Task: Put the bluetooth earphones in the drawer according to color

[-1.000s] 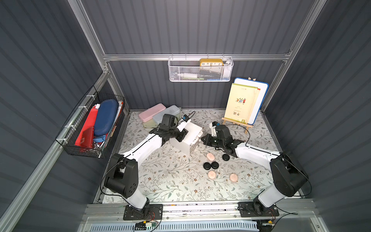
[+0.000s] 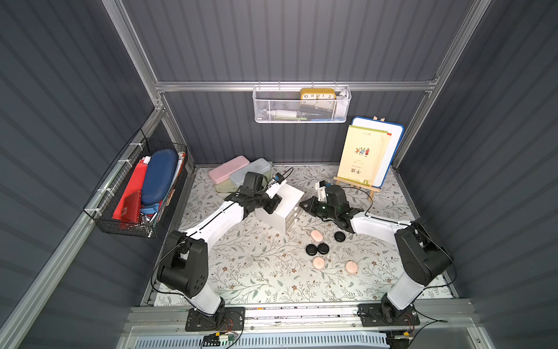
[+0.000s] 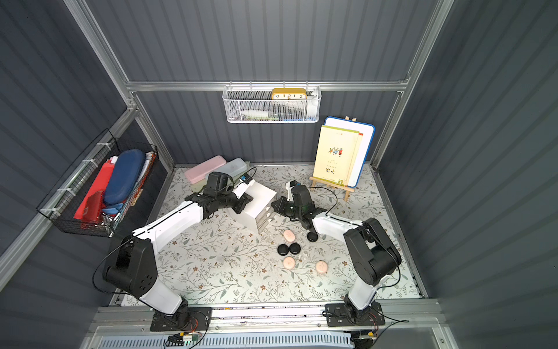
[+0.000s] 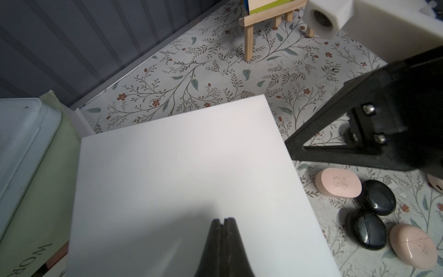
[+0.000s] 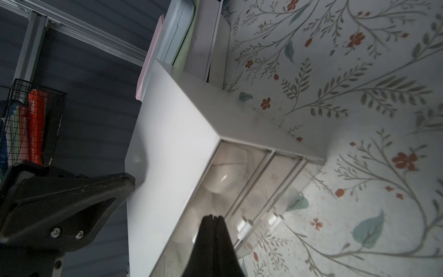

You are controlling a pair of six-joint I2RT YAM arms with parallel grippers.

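My left gripper is shut, its tips down over the top of the white drawer unit (image 4: 184, 161); no item shows between them. On the unit's right, my right gripper is shut at the clear front of the top drawer (image 5: 242, 184), nothing visible between its fingers. That drawer stands pushed in. A white earphone case (image 5: 227, 168) shows behind its front. Lying on the table are pink cases (image 2: 316, 236) and black cases (image 2: 311, 249).
Behind the unit lie a pink box (image 2: 229, 169) and a grey-blue box (image 2: 248, 171). An easel with a board (image 2: 366, 154) stands at the back right. Black and white wire baskets hang on the walls. The front left of the table is bare.
The top drawer, sticking out a little one second ago, has moved into the unit. My right gripper has shifted left toward it; the left arm and the table's cases look unmoved.
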